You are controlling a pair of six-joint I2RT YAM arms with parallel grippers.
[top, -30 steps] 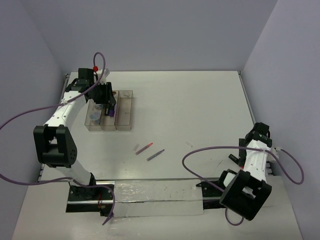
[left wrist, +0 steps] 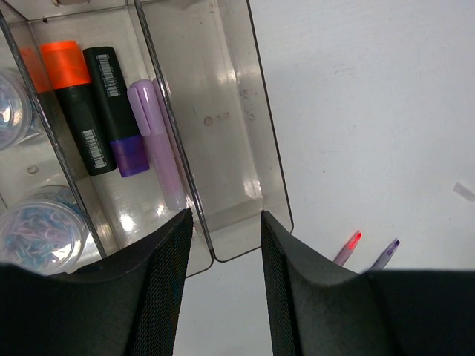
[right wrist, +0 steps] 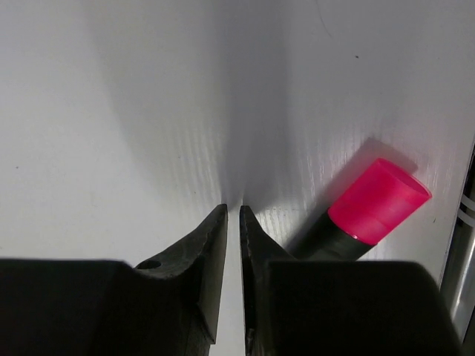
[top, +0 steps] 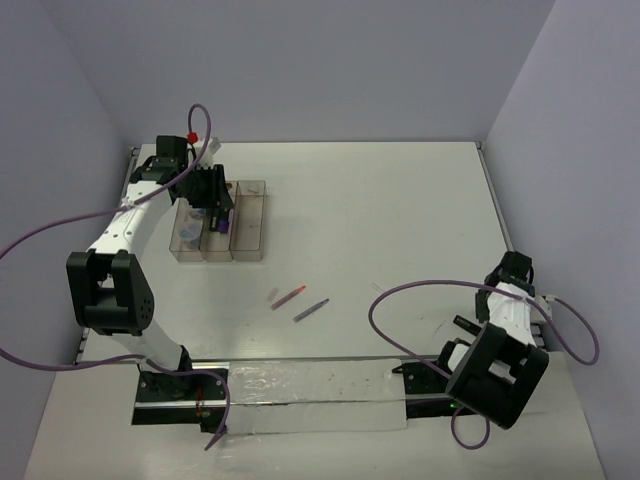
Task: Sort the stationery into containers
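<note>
A clear organizer with three compartments stands on the left of the table. Its middle compartment holds an orange-capped marker, a purple-ended black marker and a lilac marker. Round clear tubs fill the left compartment; the right one looks empty. Above the organizer, my left gripper is open with nothing between its fingers. At the table's right, a pink-capped black marker lies beside my right gripper. That gripper is shut to a narrow gap, with only bare table showing through. One finger hides part of the marker.
A red-tipped pen and a purple pen lie at the front centre, apart. Small pale pieces rest near them. The back and centre of the table are clear; a dark rail runs close to the pink-capped marker.
My right arm has shifted slightly and its wrist has turned. The dark marker beside it has moved a little toward the front edge. The left arm has not moved.
</note>
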